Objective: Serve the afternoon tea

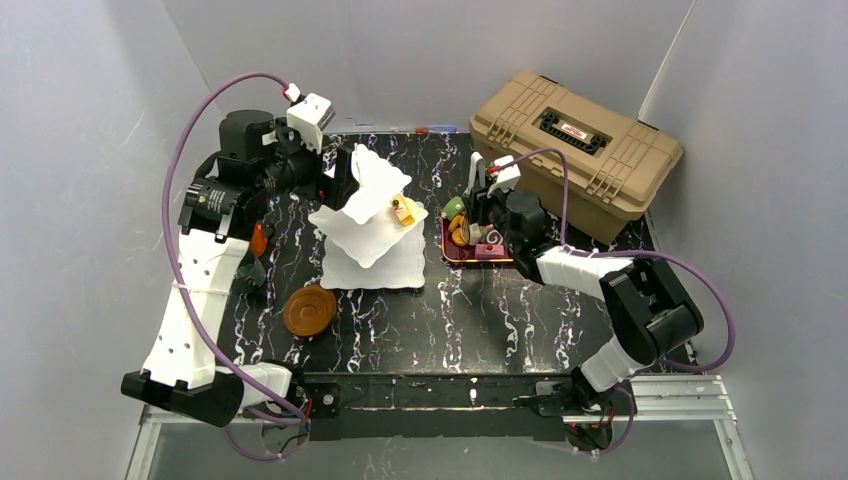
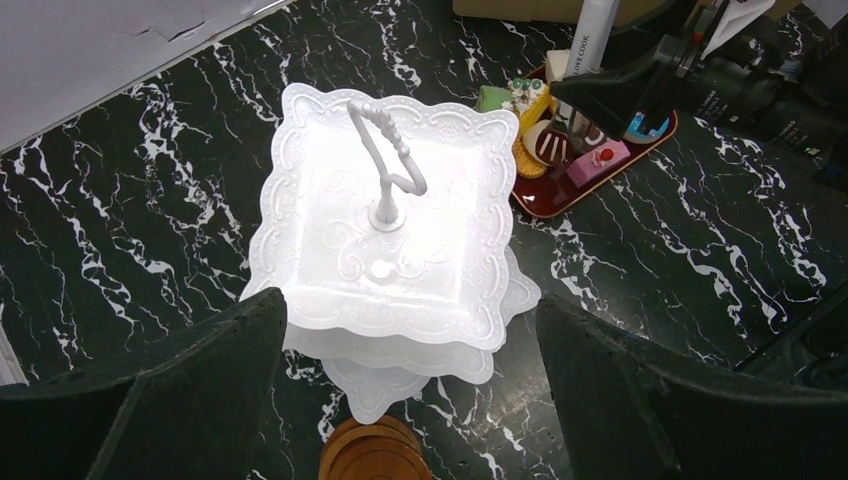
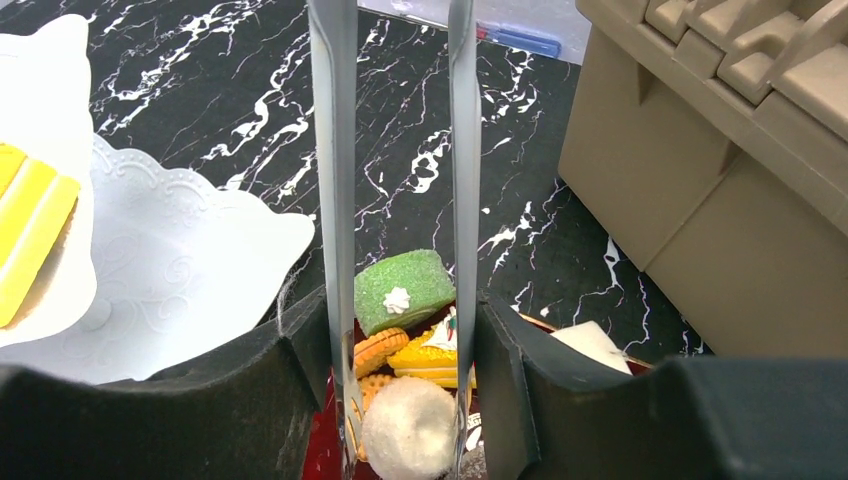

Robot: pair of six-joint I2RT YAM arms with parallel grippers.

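Note:
A white three-tier stand (image 2: 340,270) is on the left half of the table, its handle rising from the top tier. One yellow cake (image 1: 403,209) rests on the middle tier. Right of the stand is a dark red tray (image 2: 545,207) of toy sweets, among them a green cake (image 3: 405,290) and a pink one (image 1: 489,251). My right gripper is shut on metal tongs (image 3: 335,180) over this tray. The tong tips straddle a round whitish pastry (image 3: 408,430); whether they touch it I cannot tell. Open and empty, my left gripper (image 1: 346,180) hovers near the top tier.
A large tan case (image 1: 575,150) stands close behind the tray and right arm. A round brown wooden piece (image 1: 310,311) lies front left of the stand. Orange and dark items sit partly under the left arm. The table's front middle is clear.

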